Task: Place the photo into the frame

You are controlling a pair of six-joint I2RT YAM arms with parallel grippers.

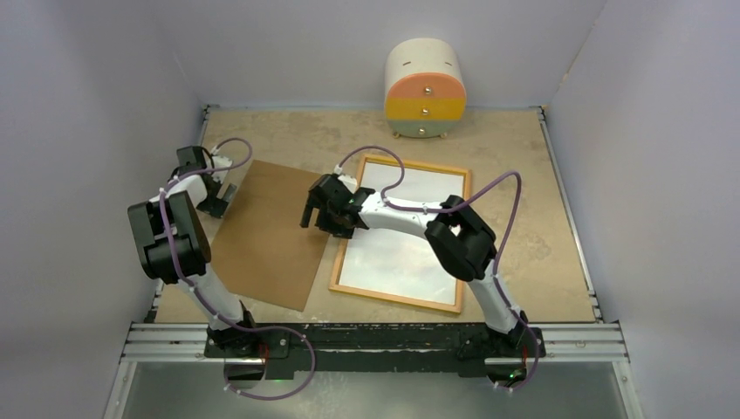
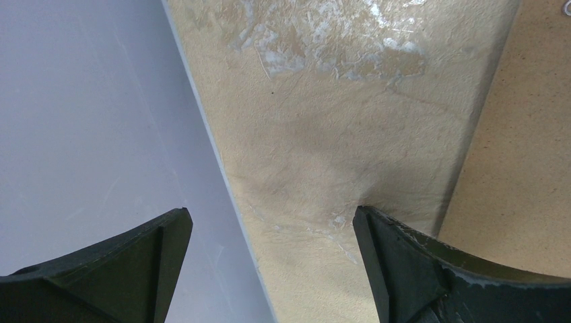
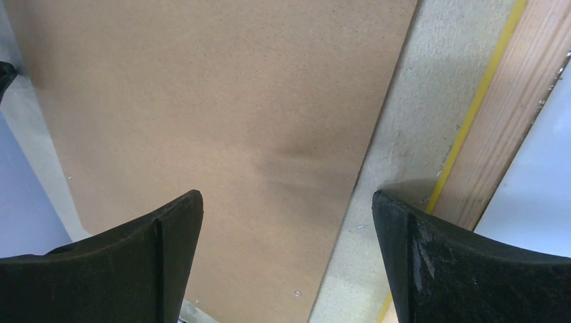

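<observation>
A brown board (image 1: 266,257) lies flat on the left of the table, beside a wooden frame (image 1: 393,298) with a white inner sheet (image 1: 397,262). My right gripper is open, low over the board's edge nearest the frame, with one finger over the strip of table between them. My left gripper is open, low at the board's outer left edge above bare table; nothing is between its fingers.
A small rounded chest (image 1: 425,92) with three drawers stands at the back. Walls (image 1: 105,175) border the table at left, right and back. Bare table is free at the right.
</observation>
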